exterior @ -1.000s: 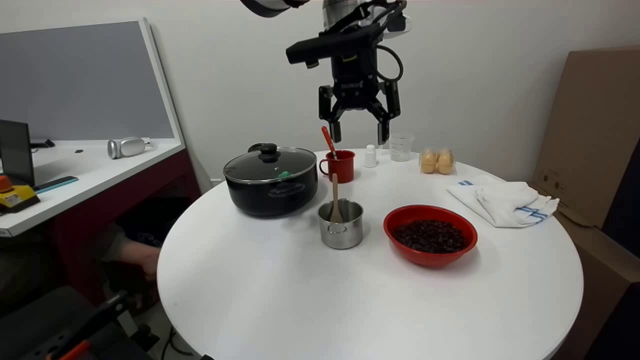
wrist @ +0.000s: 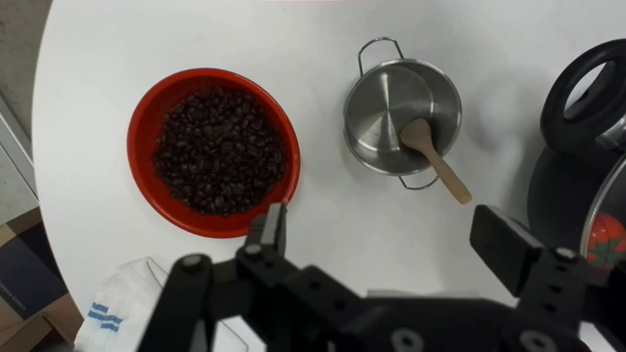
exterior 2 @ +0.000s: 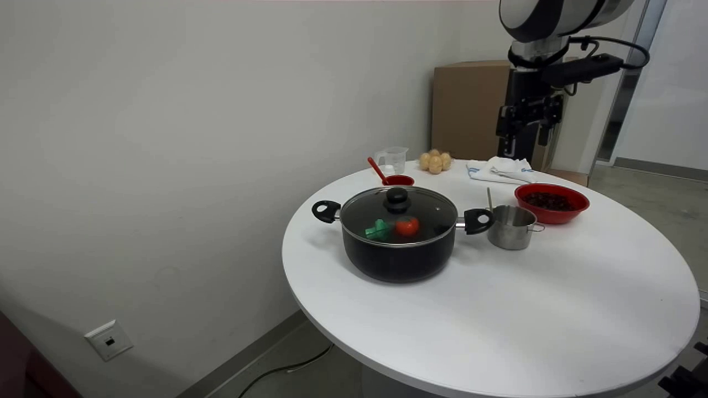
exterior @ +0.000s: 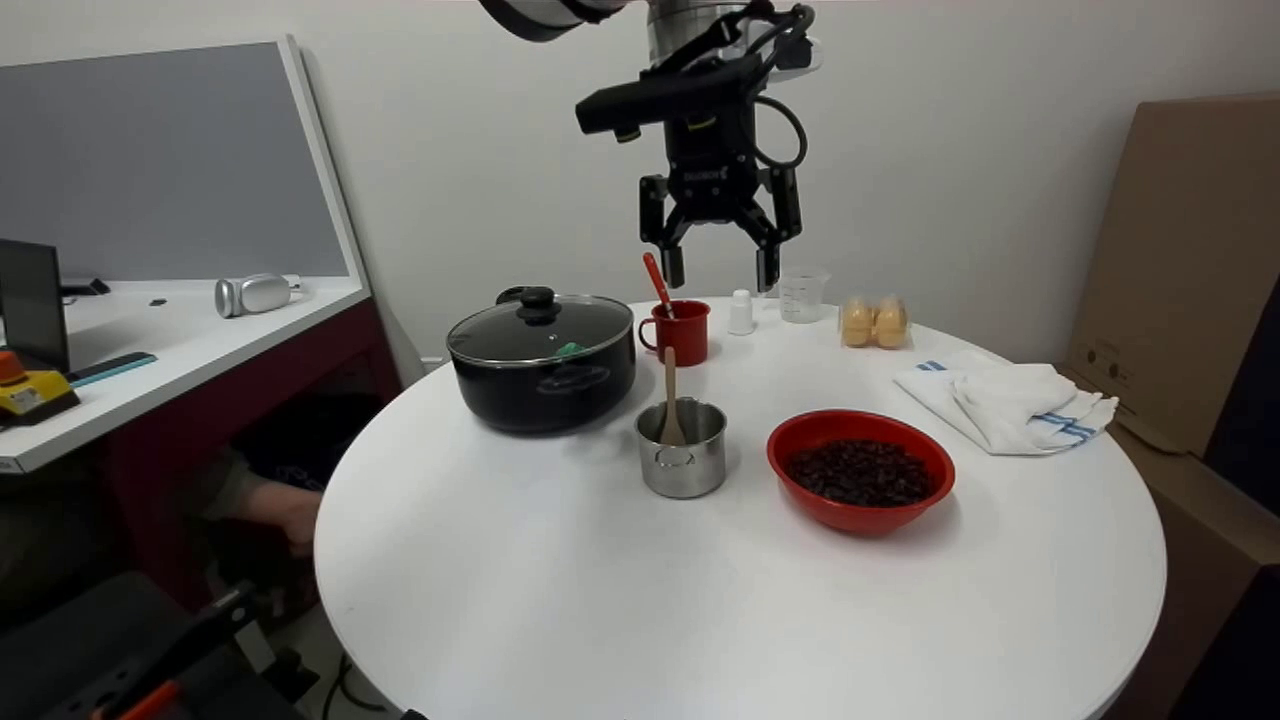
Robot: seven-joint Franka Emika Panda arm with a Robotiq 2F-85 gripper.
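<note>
My gripper hangs open above the round white table, its fingers wide apart with nothing between them. Below it in the wrist view, a small steel pot holds a wooden spoon that leans over its rim. A red bowl of dark beans sits beside the pot, apart from it. On the pot's other side stands a large black pot, its glass lid on; a red tomato-like item and a green piece show through the glass.
Toward the back are a red mug with a red-handled utensil, a white shaker, a clear measuring cup and bagged round tan items. A white cloth lies at the right. The table's front is clear.
My gripper has sunk very slightly in exterior view 1 and remains open. The objects on the table have not moved.
</note>
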